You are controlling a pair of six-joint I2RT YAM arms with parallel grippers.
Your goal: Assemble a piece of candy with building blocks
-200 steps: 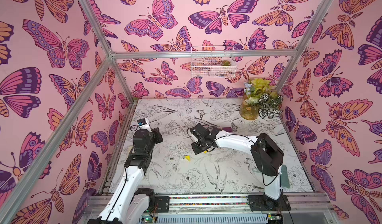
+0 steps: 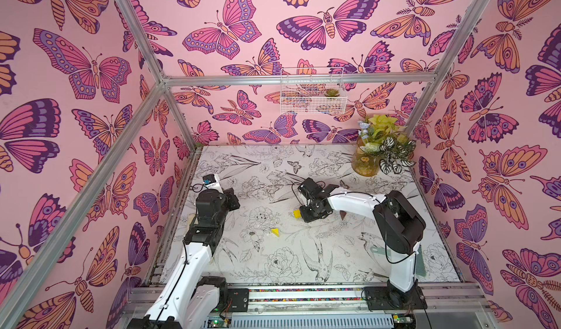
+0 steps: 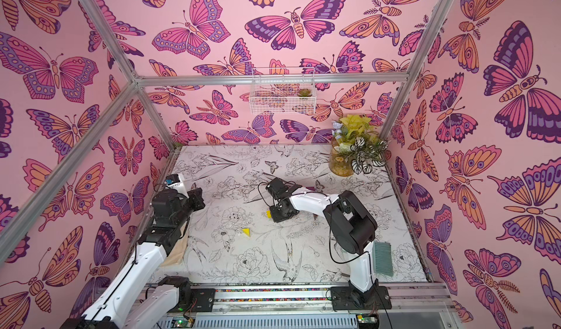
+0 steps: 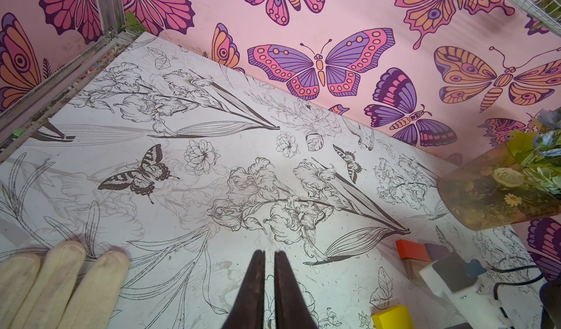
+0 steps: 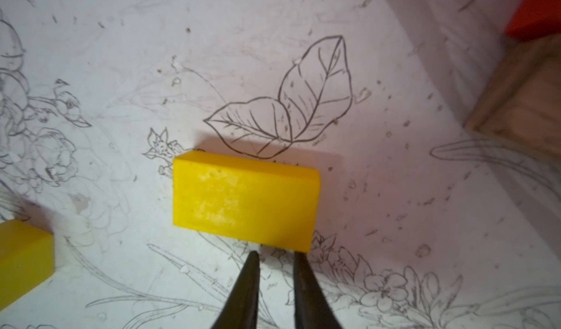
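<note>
A yellow rectangular block [image 5: 245, 203] lies on the table just beyond the fingertips of my right gripper, which is partly open with nothing between its fingers. Off to the left in the right wrist view is a second yellow block [image 5: 23, 261], cut by the frame edge; the top left view shows a small yellow triangle [image 2: 275, 232]. Red [image 4: 411, 249], purple [image 4: 436, 251] and brown [image 4: 413, 267] blocks sit together farther back. On the left side my left gripper hovers shut, a narrow gap between its fingertips and no object visible there.
A vase of flowers [image 2: 365, 162] stands in the back right corner. Pale finger-like shapes [image 4: 64, 276] show at the table's left side. A grey-green pad [image 3: 383, 259] lies near the right arm's base. Much of the table's back and front middle is bare.
My right gripper has shifted right, uncovering more of a yellow block beside it. The purple block is beside the red one, next to my right gripper. The left arm has stayed still.
</note>
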